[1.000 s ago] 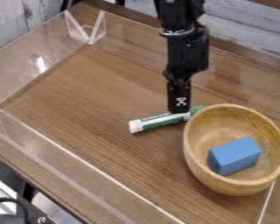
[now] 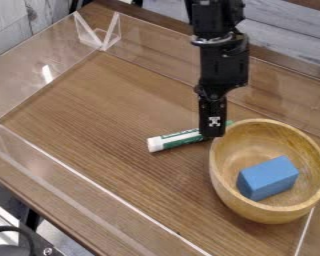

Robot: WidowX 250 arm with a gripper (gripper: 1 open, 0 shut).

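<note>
My black gripper (image 2: 212, 126) hangs down at the upper middle, its fingertips over a white and green tube (image 2: 174, 140) lying on the wooden surface. The gripper looks shut, with nothing visible between its fingers. Its tips are beside the left rim of a wooden bowl (image 2: 227, 195), which holds a blue block (image 2: 267, 178).
The wooden surface (image 2: 83, 120) is clear to the left and front. A raised edge runs along the back, with clear plastic pieces at the upper left corner. A black cable shows at the lower left.
The gripper has shifted slightly and moved a little lower toward the tube and bowl rim. The tube, bowl and block look unchanged.
</note>
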